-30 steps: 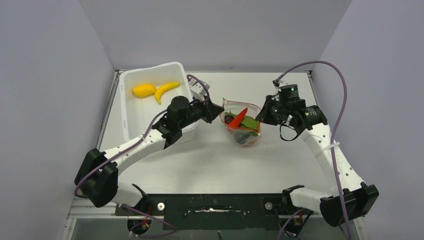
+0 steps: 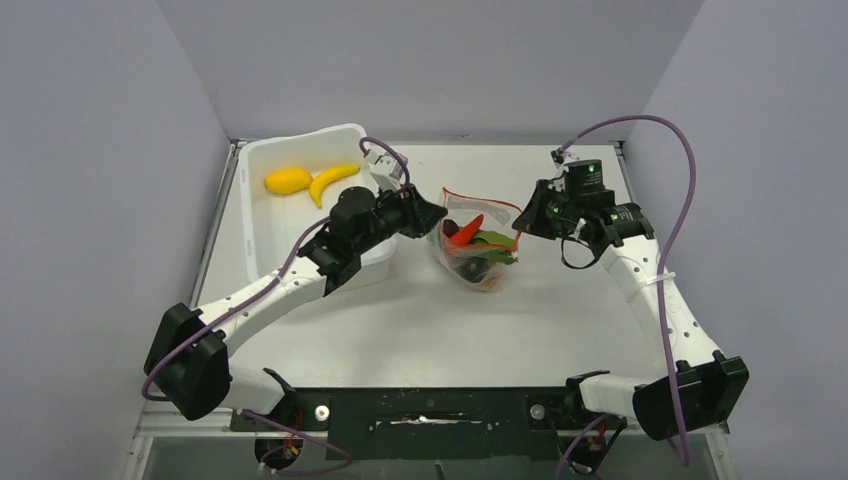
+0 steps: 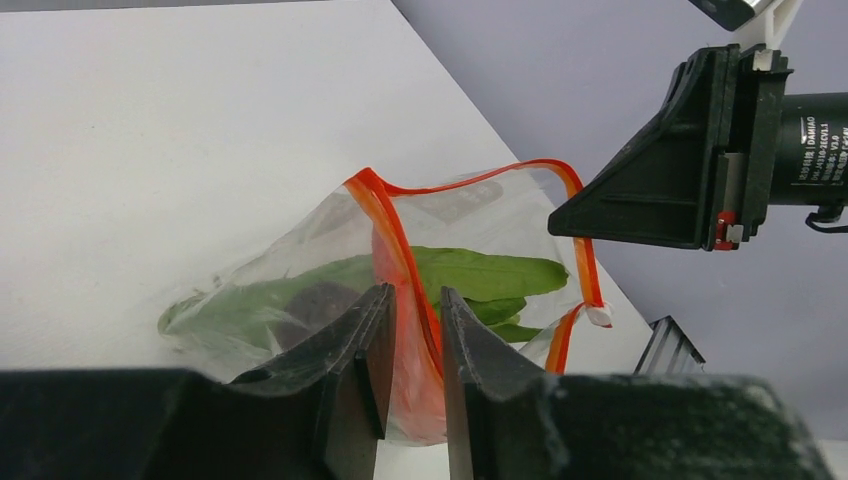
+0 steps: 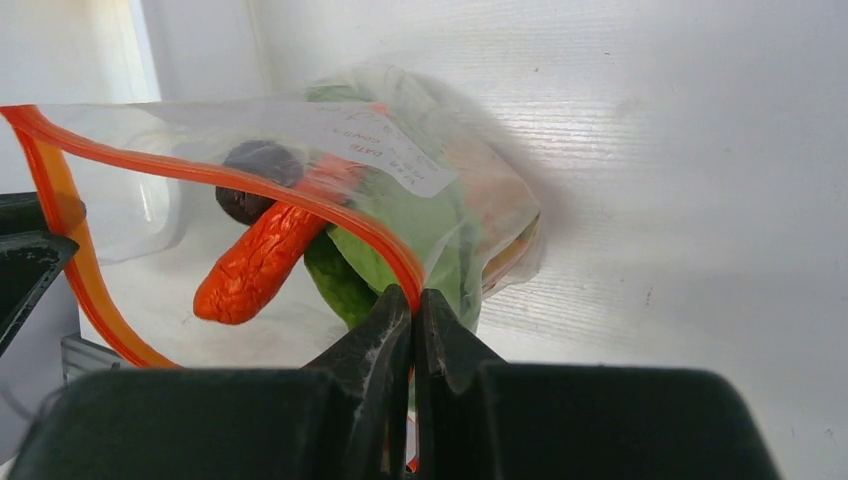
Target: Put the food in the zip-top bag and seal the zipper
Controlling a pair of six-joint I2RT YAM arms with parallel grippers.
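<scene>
A clear zip top bag [image 2: 470, 268] with an orange-red zipper rim [image 4: 240, 180] stands on the table, its mouth spread wide. Inside it are a red carrot-shaped item [image 4: 262, 262], green leafy food [image 3: 490, 272] and a dark round item [image 4: 258, 165]. At the rim's left corner, my left gripper has its fingers parted, with the zipper edge showing between them. My right gripper is shut on the rim at the opposite side. The part of the rim between its fingers is hidden.
A white bin [image 2: 250, 215] at the left holds a yellow mango-like fruit [image 2: 288, 180] and a yellow banana [image 2: 333, 182]. Bare table [image 2: 450, 345] lies in front of the bag and behind it.
Over the last second my left gripper has drawn slightly left and upward in the top view. The bag's mouth has shifted shape, and the food inside sits a little further left.
</scene>
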